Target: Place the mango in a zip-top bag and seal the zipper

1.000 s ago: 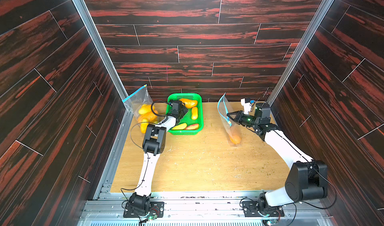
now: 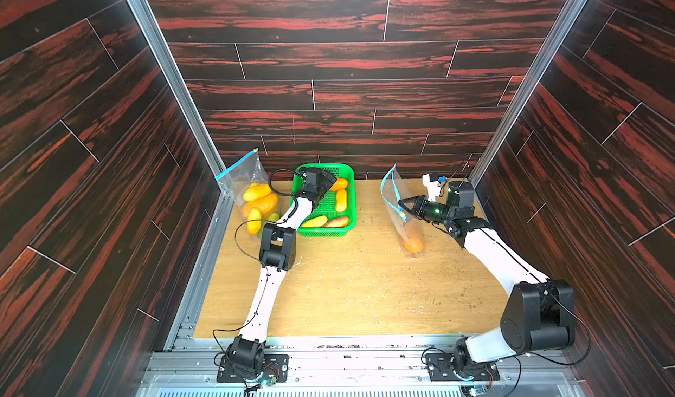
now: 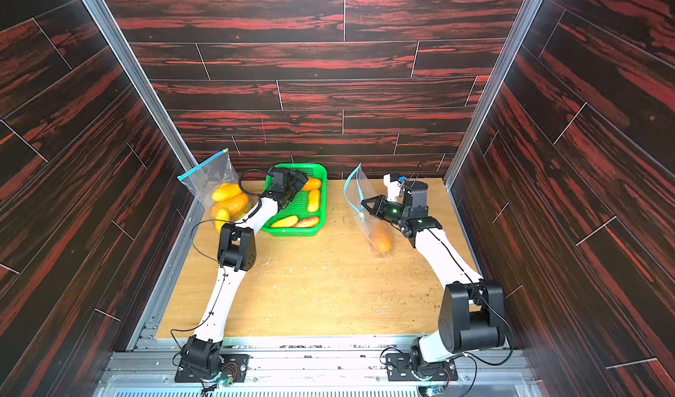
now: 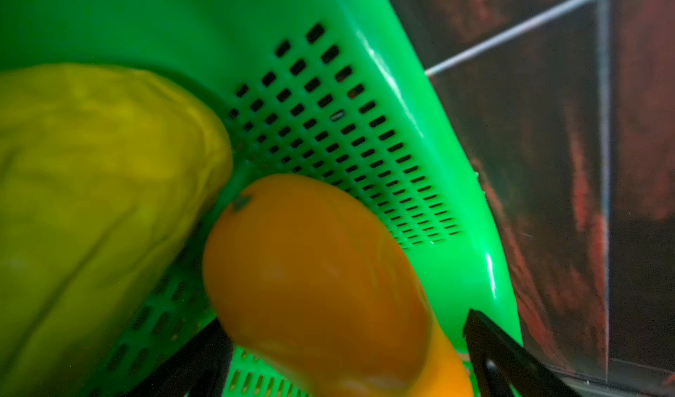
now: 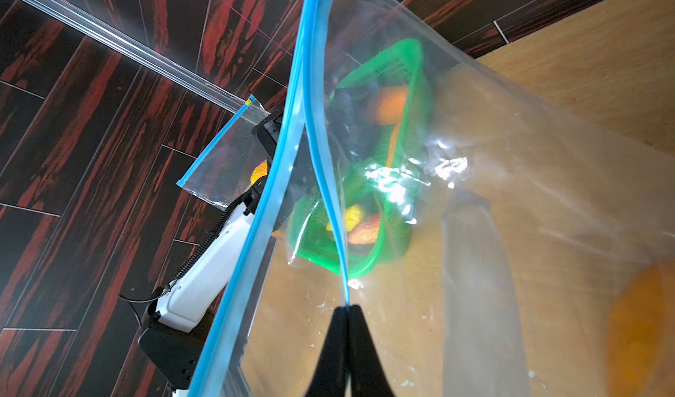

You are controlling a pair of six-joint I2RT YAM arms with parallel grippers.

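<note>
An orange mango (image 4: 316,277) lies in the green basket (image 2: 351,217), against its perforated back wall. My left gripper stands open over it, one finger (image 4: 200,362) on each side and the mango's body between; whether they touch it cannot be told. To the right, a clear zip top bag (image 2: 395,210) with a blue zipper strip hangs with its mouth parted and one orange mango (image 2: 413,242) at its bottom. My right gripper is shut on the bag's blue-stripped edge, which runs straight into the fingertips.
A yellow mango (image 4: 91,214) lies beside the orange one in the basket, with several others. Left of the basket a second clear bag (image 2: 246,179) with a blue strip holds several mangoes. The table's front and middle (image 2: 351,291) are bare.
My left gripper has gone toward the basket's back, over the orange mango there, and its forearm has shifted slightly right. The right arm and its bag look unchanged.
</note>
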